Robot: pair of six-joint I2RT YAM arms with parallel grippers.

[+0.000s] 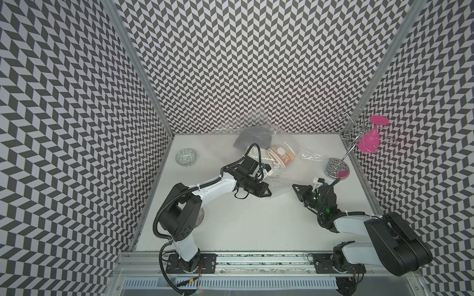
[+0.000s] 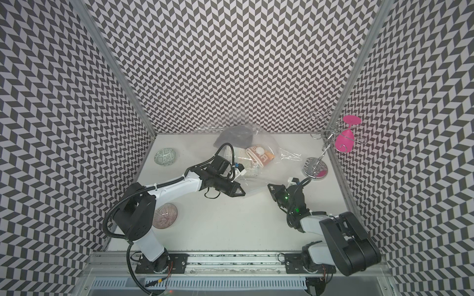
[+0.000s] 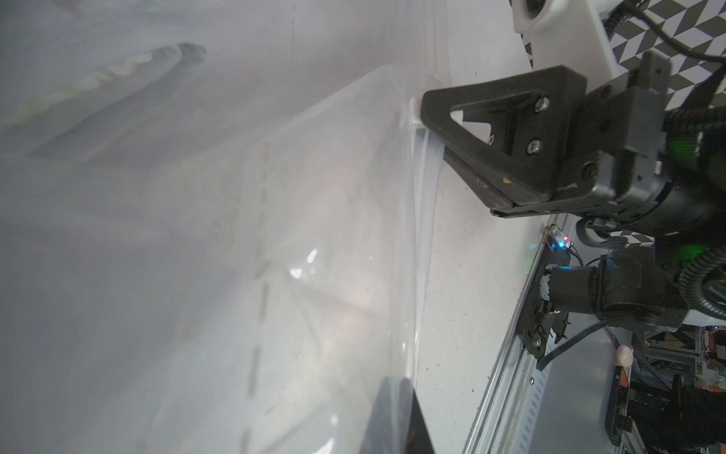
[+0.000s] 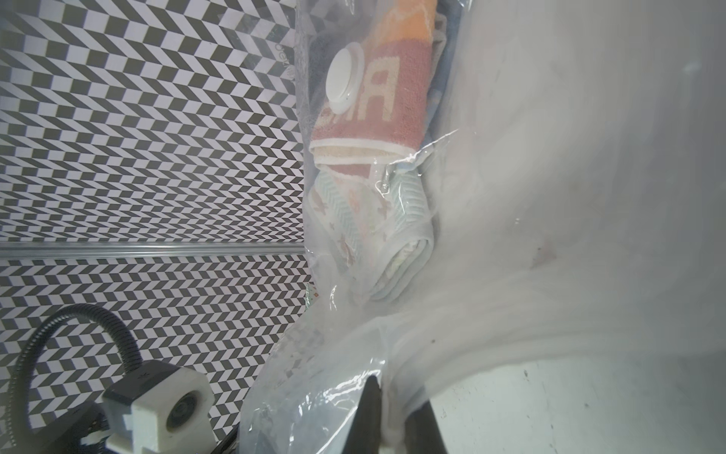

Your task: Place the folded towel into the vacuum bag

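Note:
A clear plastic vacuum bag (image 1: pixel 303 153) lies across the back middle. Beneath or inside its plastic show a dark grey cloth (image 1: pixel 251 136) and folded orange and pale towels (image 4: pixel 370 90); the exact layering is unclear. My left gripper (image 1: pixel 267 192) is shut on the bag's front edge, low over the table. My right gripper (image 1: pixel 295 187) is shut on the same edge a little to the right, the thin plastic running between its fingertips. The stretch of bag between them is lifted, as the left wrist view shows.
A green patterned dish (image 1: pixel 186 157) sits at the left, a pink one (image 2: pixel 165 215) behind my left arm. A chrome stand (image 2: pixel 315 167) with a pink glass-shaped item hanging upside down (image 2: pixel 344 140) stands at the right. The front middle of the table (image 1: pixel 256 227) is clear.

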